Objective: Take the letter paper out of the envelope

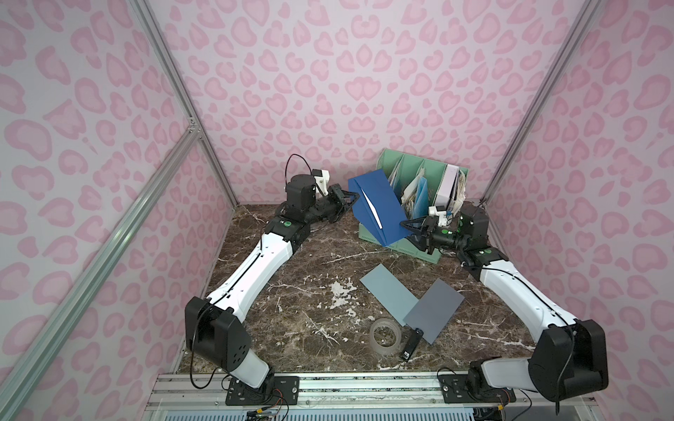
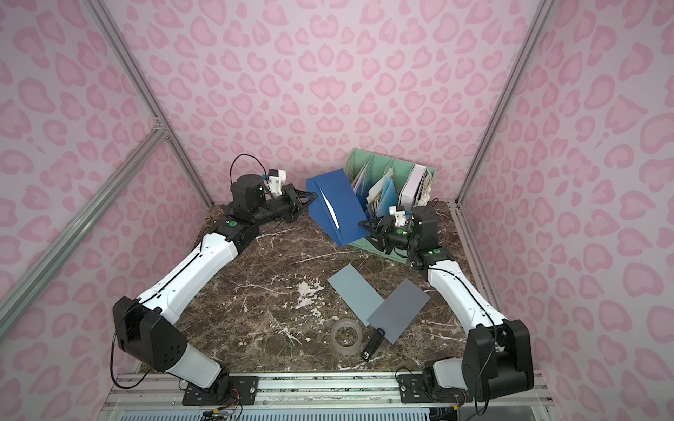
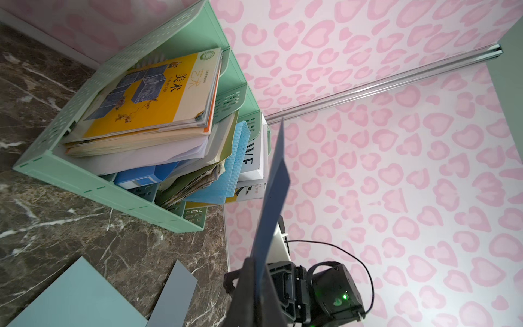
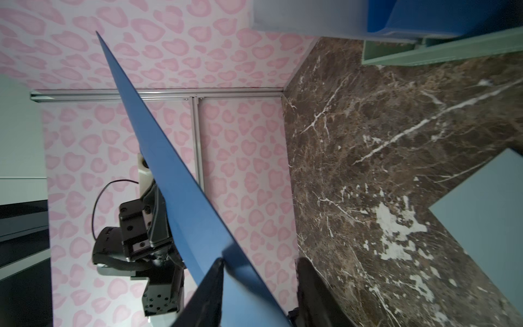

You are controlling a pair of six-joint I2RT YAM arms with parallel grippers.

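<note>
A blue envelope [image 1: 386, 196] hangs in the air between my grippers, its flap edge showing a narrow white strip [image 1: 372, 209] inside. My left gripper [image 1: 351, 195] is shut on the envelope's upper left edge; in the left wrist view it shows edge-on. My right gripper [image 2: 366, 224] is at the lower right edge; in the right wrist view its two fingers [image 4: 313, 294] stand apart, with the envelope's edge at the left finger.
A green file organizer [image 2: 379, 161] full of books and papers stands behind. Two grey boards [image 1: 386, 287], a tape roll [image 1: 384, 335] and a black cutter [image 1: 413, 343] lie at the front. The left table is clear.
</note>
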